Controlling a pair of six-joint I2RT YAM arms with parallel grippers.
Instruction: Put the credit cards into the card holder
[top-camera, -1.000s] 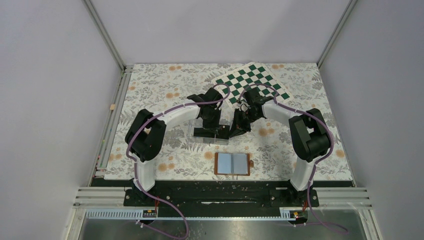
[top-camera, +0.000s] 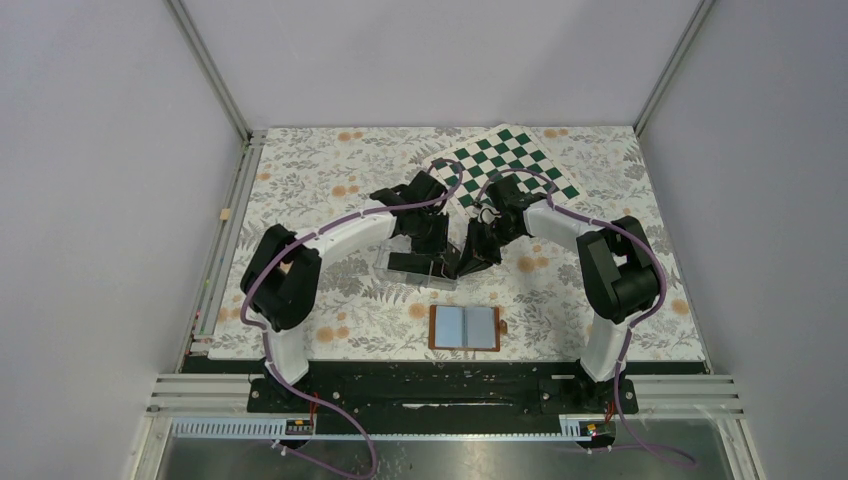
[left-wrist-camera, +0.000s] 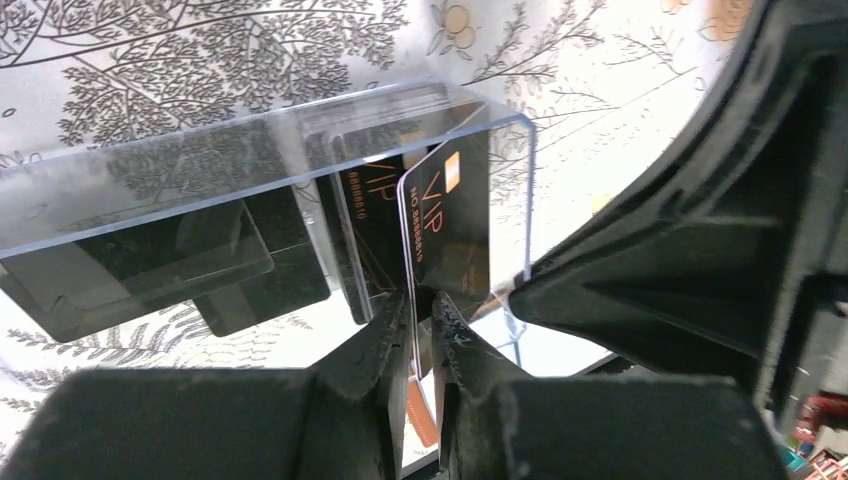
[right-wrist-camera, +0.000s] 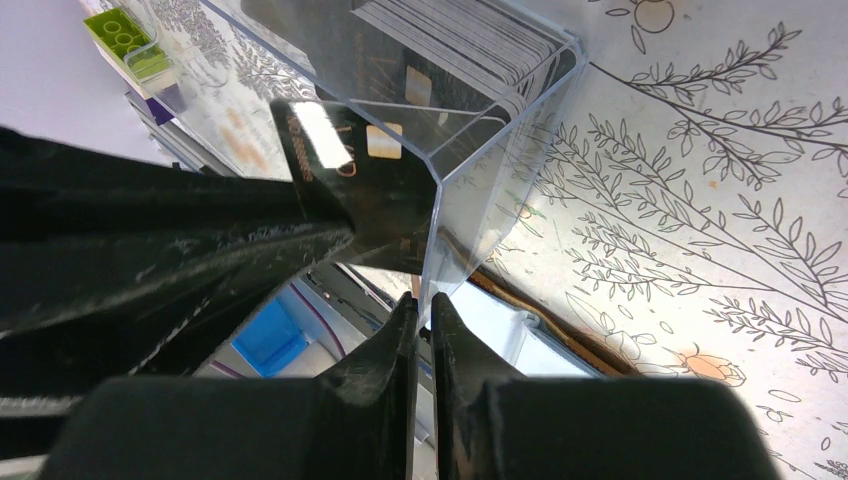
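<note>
A clear card holder (left-wrist-camera: 270, 145) with black cards in it lies mid-table. One black VIP card (left-wrist-camera: 455, 215) leans at its right end; in the left wrist view its lower edge runs down between the narrowly parted fingers of my left gripper. Whether both fingers touch this card is hard to tell. In the right wrist view the same card (right-wrist-camera: 385, 185) shows behind the holder's wall. My right gripper is shut on the holder's near corner edge (right-wrist-camera: 435, 235). Another VIP card (left-wrist-camera: 375, 220) stands to the left of the leaning one.
A brown-framed board with two pale panels (top-camera: 465, 328) lies in front of the holder. Behind both arms is a green-and-white checkered board (top-camera: 510, 160). The grippers stand close together at the holder; the table's left and right sides are clear.
My left gripper has shifted slightly at the holder, and the card beside it now tilts more. The holder's angle has wavered slightly. My right arm has stayed in place.
</note>
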